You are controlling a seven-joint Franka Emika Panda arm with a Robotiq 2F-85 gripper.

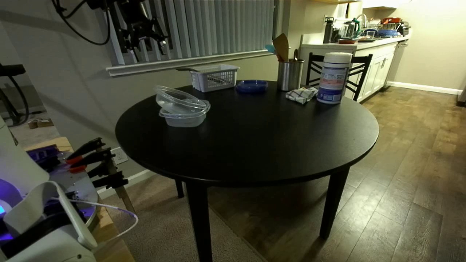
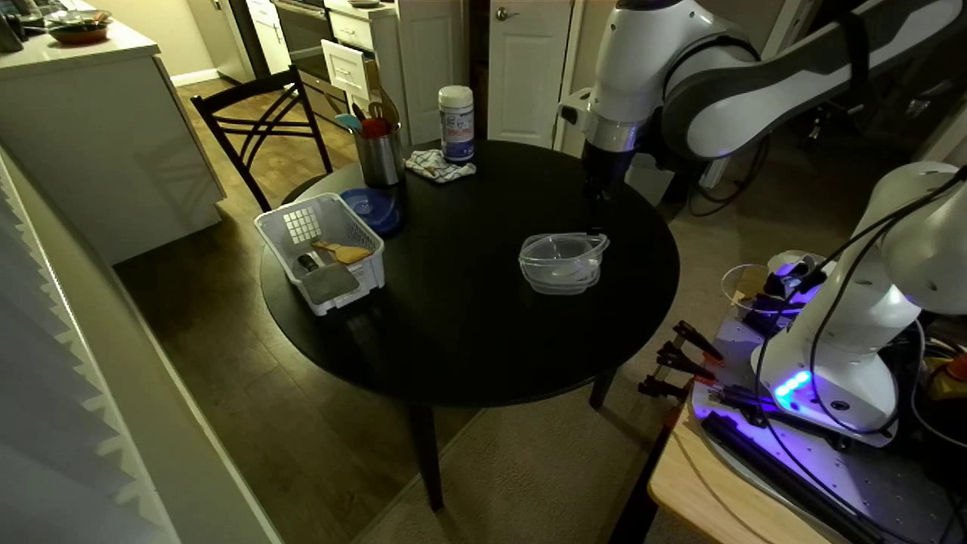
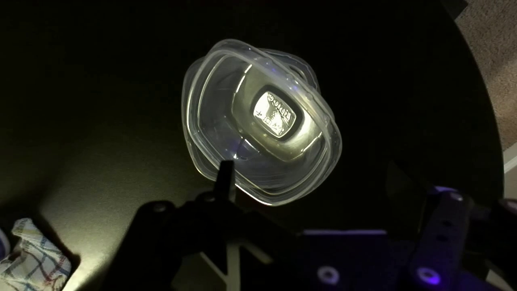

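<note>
Two clear plastic containers [image 1: 185, 118] are on the round black table [image 1: 262, 144], with one resting tilted across the other. In the wrist view the upper clear container [image 3: 218, 106] lies just beyond my gripper, and its embossed base catches the light. My gripper is open, its fingers spread wide; a dark finger [image 3: 224, 177] overlaps the container's near rim in this view. From the side, the gripper [image 1: 149, 48] hangs well above the table, apart from the containers. Its fingertips blend into the dark table in exterior view 2.
Along the table's edge stand a white basket [image 2: 358, 281] holding a wooden-coloured utensil, a blue lidded dish [image 2: 372, 210], a metal utensil holder [image 2: 381, 162], a checked cloth [image 2: 439, 167] and a wipes canister [image 2: 457, 127]. The middle of the table is clear.
</note>
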